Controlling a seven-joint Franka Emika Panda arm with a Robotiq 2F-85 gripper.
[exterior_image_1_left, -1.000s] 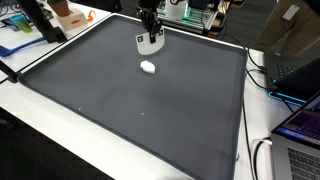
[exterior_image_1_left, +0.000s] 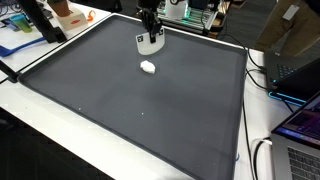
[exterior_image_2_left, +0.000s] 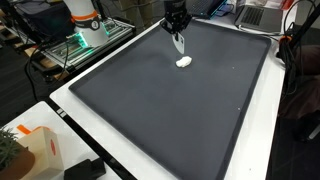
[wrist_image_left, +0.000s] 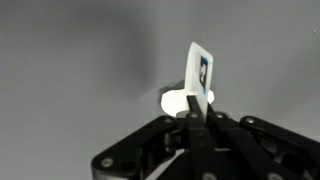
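Note:
My gripper is shut on a thin white card-like piece (wrist_image_left: 201, 68) with a dark marking on its face. In exterior view 1 the white piece (exterior_image_1_left: 150, 43) hangs below the fingers near the board's far edge; exterior view 2 shows the same piece (exterior_image_2_left: 179, 44) almost edge-on. A small white rounded object (exterior_image_1_left: 148, 67) lies on the dark board just in front of it, apart from the piece. From the wrist, this object (wrist_image_left: 174, 102) shows partly behind the held piece and fingers.
The dark board (exterior_image_1_left: 130, 110) with its white border is otherwise clear. Laptops (exterior_image_1_left: 295, 85) stand at the right with cables near the edge. Several items, among them an orange-brown container (exterior_image_1_left: 61, 7), crowd the far left corner.

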